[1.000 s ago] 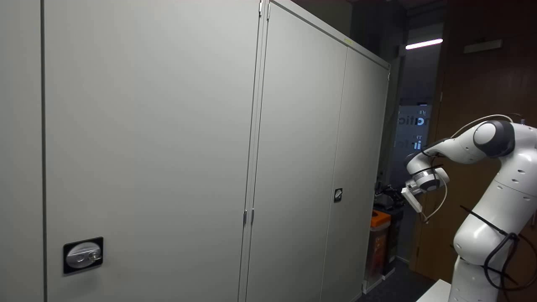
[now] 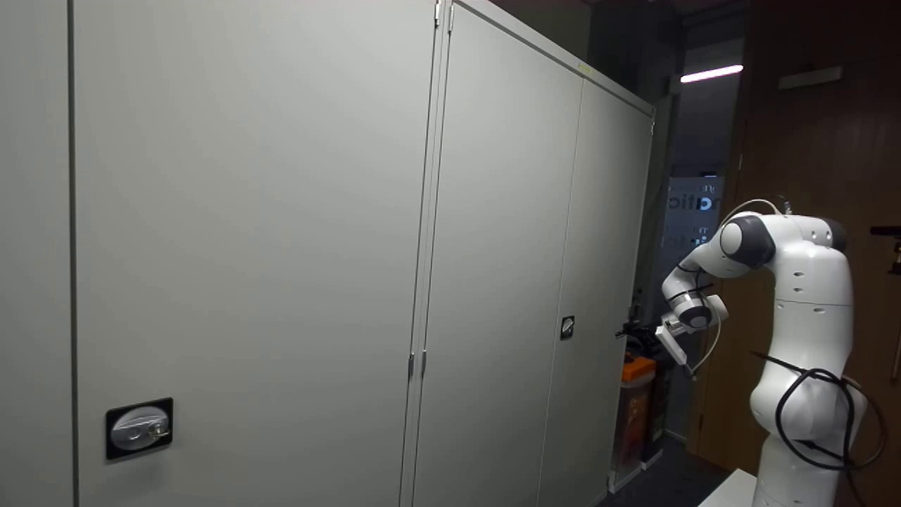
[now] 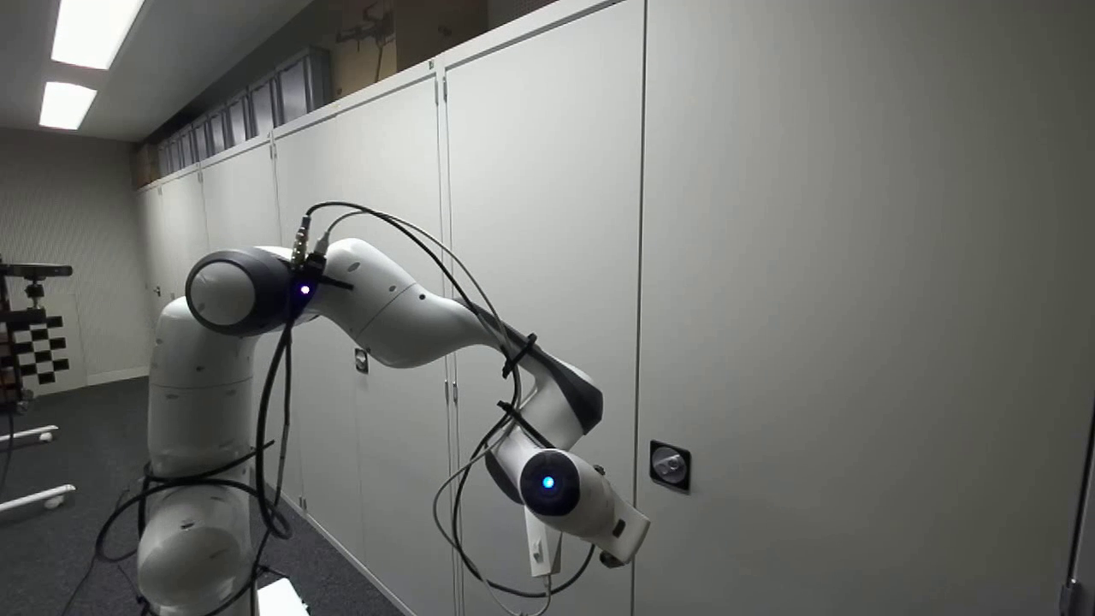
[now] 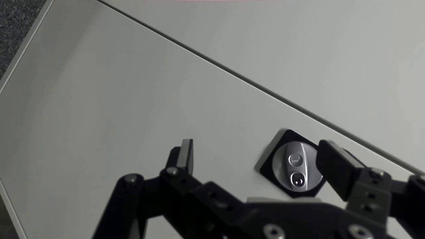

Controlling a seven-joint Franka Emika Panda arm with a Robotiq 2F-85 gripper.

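Note:
A round silver turn handle on a black square plate (image 4: 282, 140) is set in a grey cabinet door (image 4: 131, 91). My gripper stands open, with one finger (image 4: 185, 156) well left of the handle and the other (image 4: 337, 165) covering the plate's right edge. The handle shows in the gap, nearer the right finger; it appears to lie beyond the fingertips, and I cannot tell any contact. Exterior view 1 has the gripper (image 2: 626, 331) small at the arm's end, pointing towards the cabinets. In exterior view 2 the wrist hides the fingers, and a cabinet handle (image 3: 670, 465) shows right of it.
A dark seam (image 4: 239, 75) between doors runs diagonally past the handle. Other closed cabinet doors (image 2: 498, 253) line the wall, one with its own handle (image 2: 567, 327). An orange-lidded bin (image 2: 638, 368) stands past the cabinets' end. Cables (image 3: 462, 534) loop below the wrist.
The arm has moved left in exterior view 1, its upper links rising more upright. The gripper has come closer to the cabinet front.

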